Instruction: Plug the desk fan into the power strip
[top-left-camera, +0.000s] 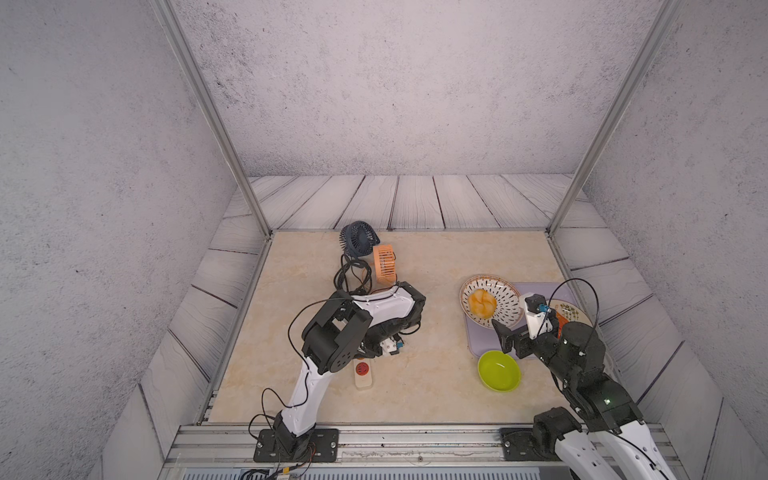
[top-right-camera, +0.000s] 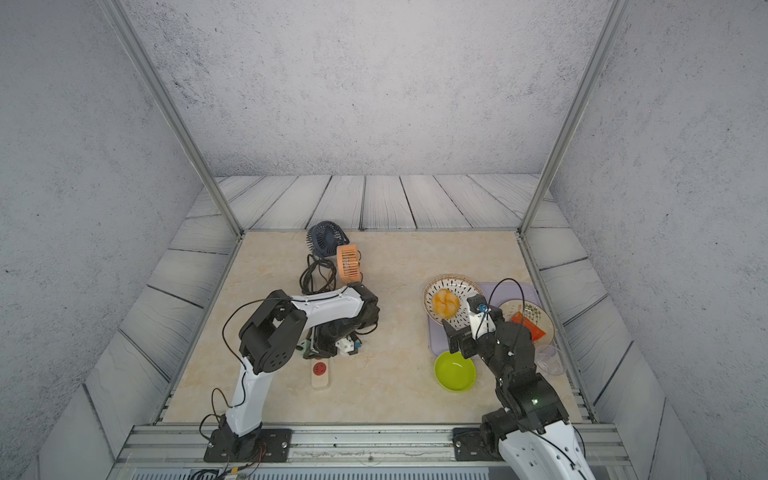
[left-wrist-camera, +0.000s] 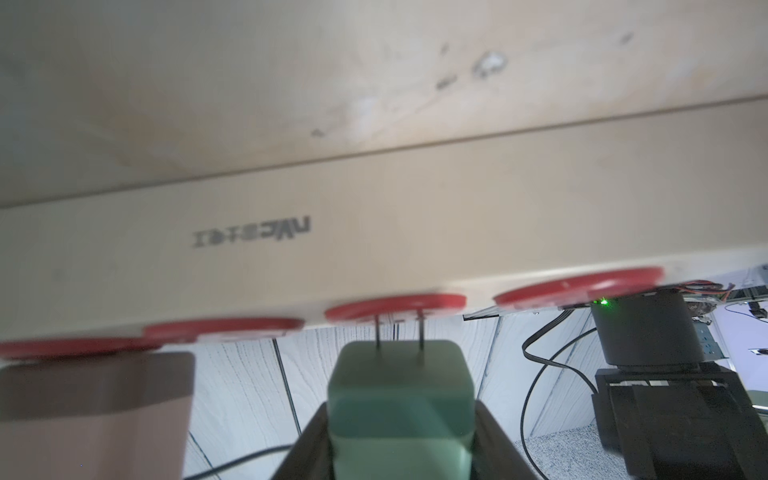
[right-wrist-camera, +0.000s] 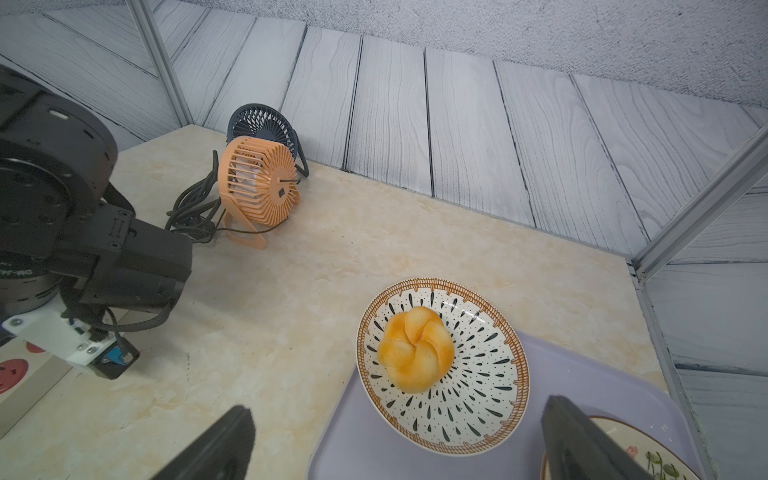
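In the left wrist view a green plug (left-wrist-camera: 400, 400) is gripped by my left gripper, shut on its sides. Its two metal prongs (left-wrist-camera: 421, 328) reach a red socket (left-wrist-camera: 396, 307) of the white power strip (left-wrist-camera: 480, 216). A gap shows between plug body and socket; whether the prong tips are inside, I cannot tell. The left arm hides much of the strip from above. Behind it stand an orange desk fan (right-wrist-camera: 257, 180) and a dark fan (right-wrist-camera: 260, 124), cables coiled alongside. My right gripper hangs open and empty near the tray.
A pinkish block (left-wrist-camera: 96, 416) sits against another red socket. On the right, a lilac tray (right-wrist-camera: 344, 448) bears a patterned bowl (right-wrist-camera: 488, 384) with a bread roll. A green bowl (top-left-camera: 499, 372) stands in front. The middle of the table is clear.
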